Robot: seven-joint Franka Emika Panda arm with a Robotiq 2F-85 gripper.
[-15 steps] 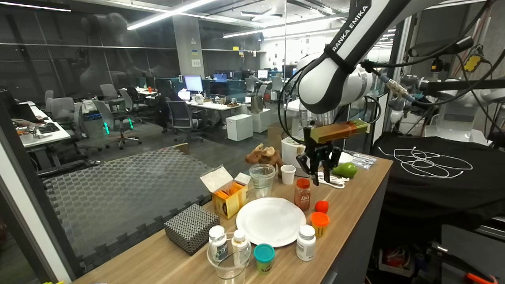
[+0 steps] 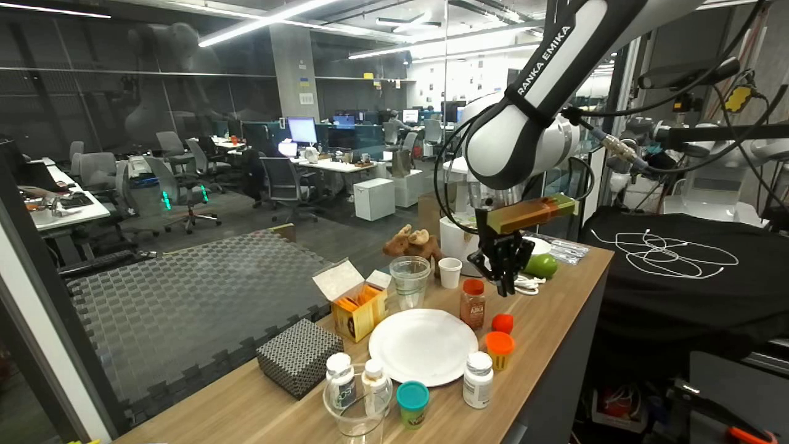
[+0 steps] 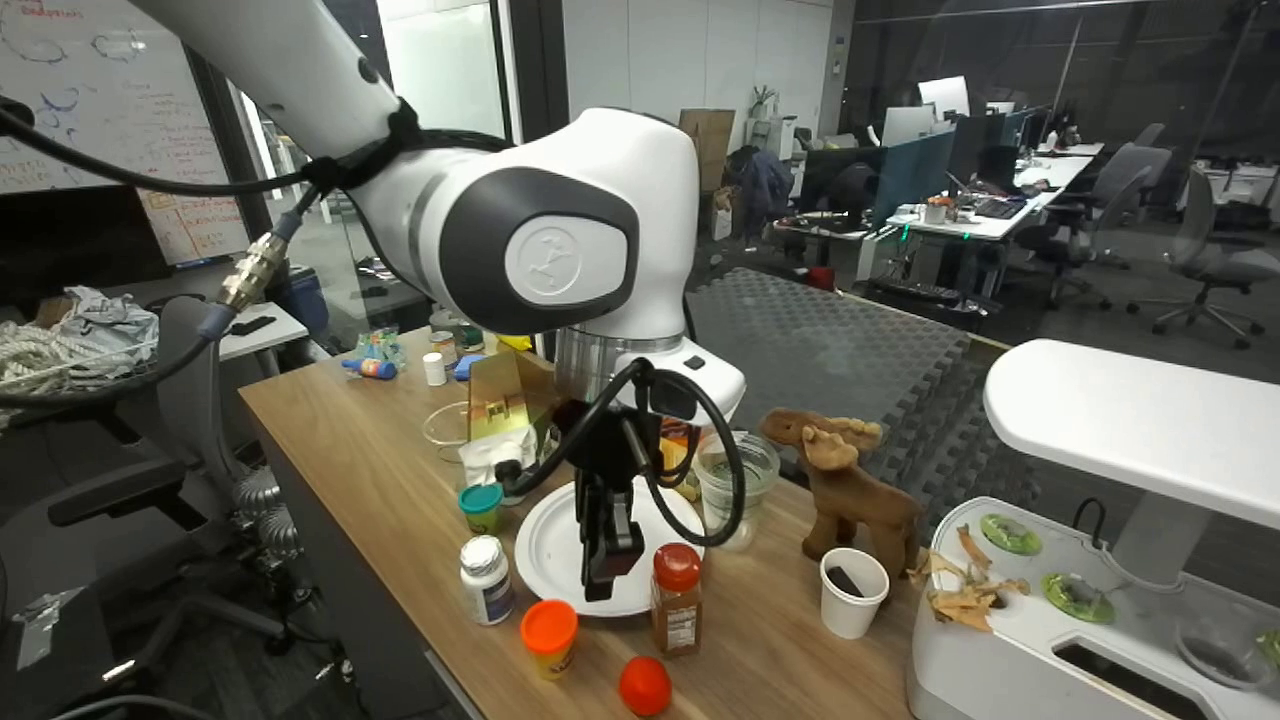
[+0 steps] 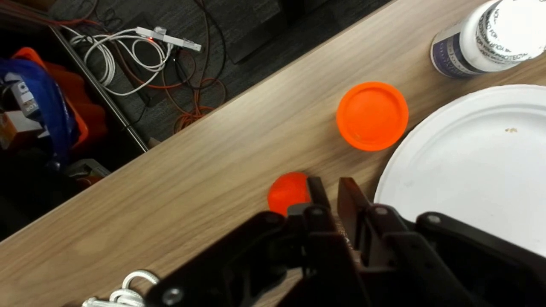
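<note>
In the wrist view, the fingertips of my gripper stand close together, with a narrow gap. A sliver of a spice jar [image 4: 343, 228] shows below that gap; the fingers hide the rest. Exterior view 1 shows the gripper [image 2: 505, 287] in the air, higher than the table. Upright on the table stands the red-capped jar [image 2: 473, 304], with the white plate [image 2: 423, 346] beside it. A small red ball-like object [image 4: 287, 193] lies by one finger in the wrist view, partly covered by it. No object is visibly held.
An orange-lidded tub [image 4: 372, 116] and a white bottle [image 2: 478, 380] line the plate's near side. A teal-lidded tub [image 2: 412, 404], an open yellow box [image 2: 360, 307], a clear cup [image 2: 410, 281] and a paper cup [image 3: 853, 593] stand around. White cord [image 4: 129, 294] lies nearby.
The fingers are much closer together than about a second ago. The arm has dipped slightly since one second ago. Table objects have not moved.
</note>
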